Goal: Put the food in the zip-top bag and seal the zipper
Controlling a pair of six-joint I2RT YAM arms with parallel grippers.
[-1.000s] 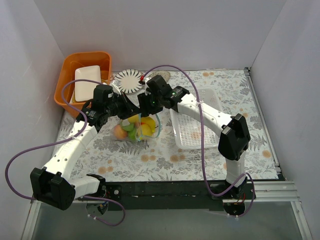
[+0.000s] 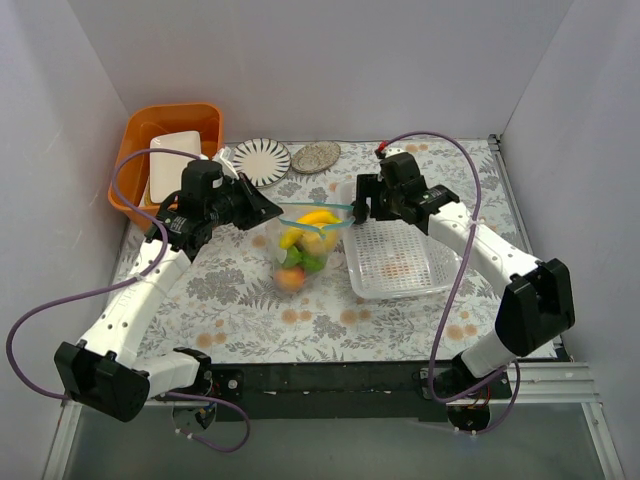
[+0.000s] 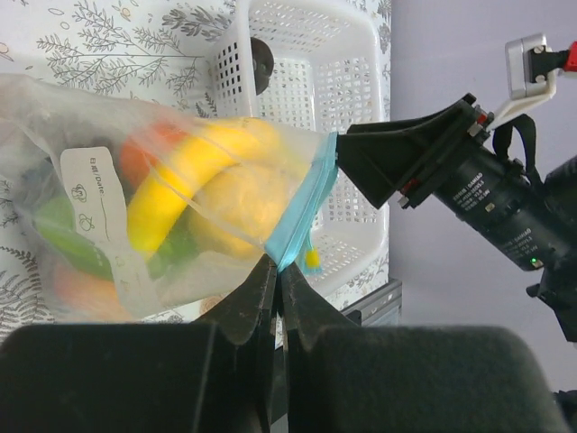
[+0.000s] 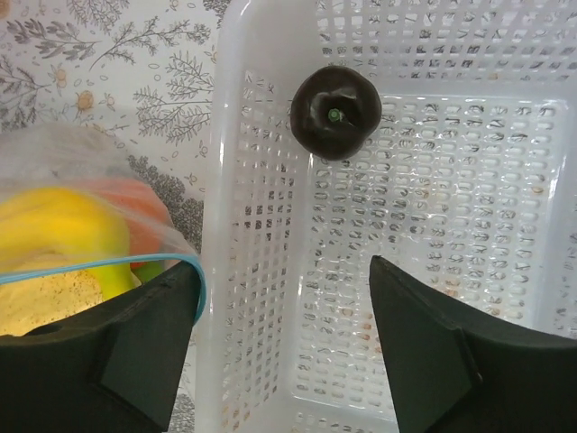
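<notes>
A clear zip top bag (image 2: 312, 243) with a blue zipper edge holds a yellow banana (image 3: 194, 167), a round yellow fruit (image 3: 236, 203), green pieces and orange-red ones. At the bag's left rim my left gripper is shut on the blue edge. My right gripper has its fingers spread apart, over the white basket's left wall. Against the inside of its left finger (image 4: 135, 352) lies the blue rim, and the mouth looks stretched wide between the two grippers. A dark round food item (image 4: 335, 113) with a green spot lies in the basket.
The white perforated basket (image 2: 400, 290) stands right of the bag and is otherwise empty. Behind are a striped plate (image 2: 261, 161) and a tan round mat (image 2: 316, 156). An orange bin (image 2: 203, 118) stands back left. The front of the table is clear.
My right gripper has moved right, from beside the left gripper to the basket's left edge, and its rim side of the bag has stretched with it. The left gripper has shifted only slightly.
</notes>
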